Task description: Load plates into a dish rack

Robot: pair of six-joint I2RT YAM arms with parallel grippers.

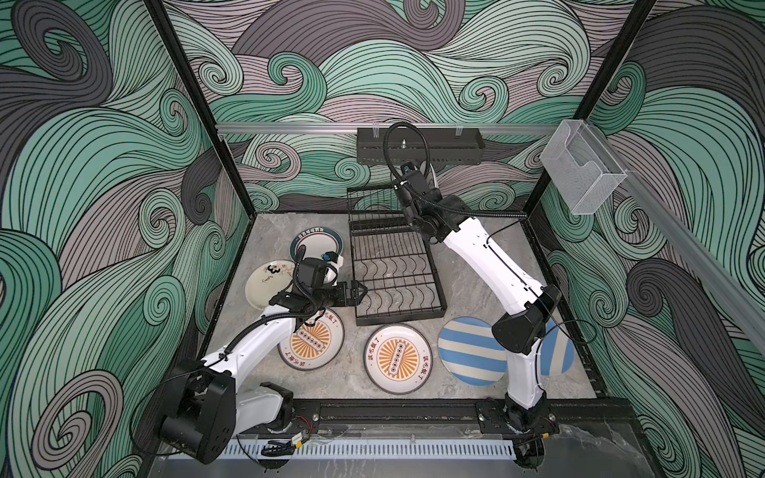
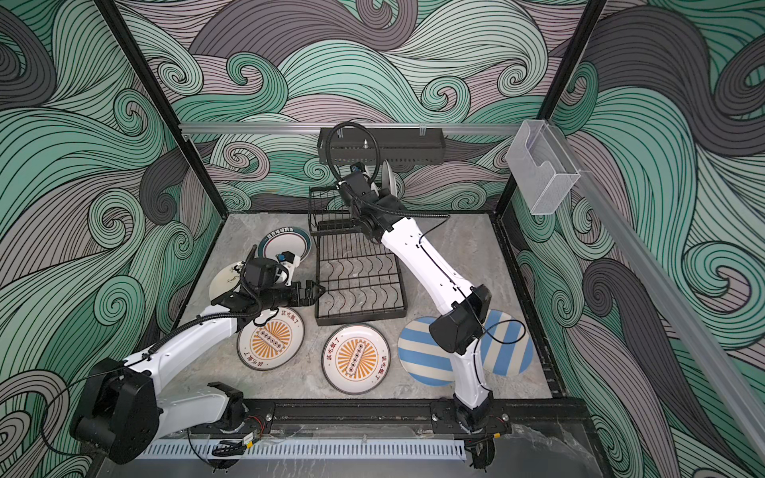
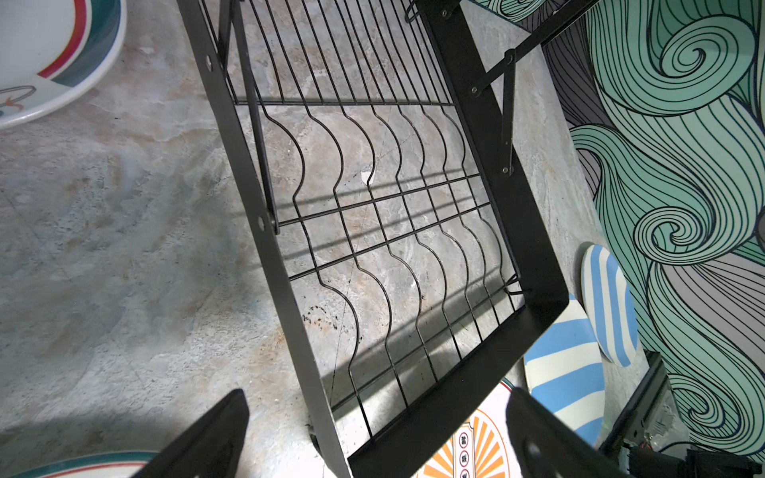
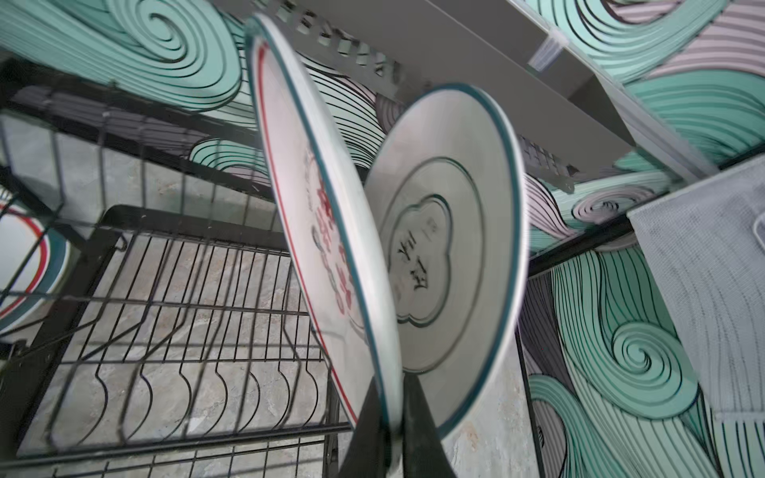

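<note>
A white plate (image 4: 326,207) with a teal rim stands on edge at the dish rack's (image 4: 191,310) far end in the right wrist view. Its lower rim runs between the fingers of my right gripper, which are close together; whether they press on it is unclear. Behind it leans another teal-rimmed plate (image 4: 442,239). My left gripper is open and empty at the near left of the rack (image 1: 398,279). On the counter lie two orange-patterned plates (image 1: 397,358), two blue-striped plates (image 1: 471,350), a cream plate (image 1: 264,284) and a teal-rimmed plate (image 1: 317,239).
The rack's lower tier (image 3: 382,223) is empty. Above its far end a black shelf (image 1: 420,145) hangs on the wall rail, with a mesh basket (image 1: 581,167) at the right. Bare counter (image 1: 478,263) shows right of the rack, partly under my right arm.
</note>
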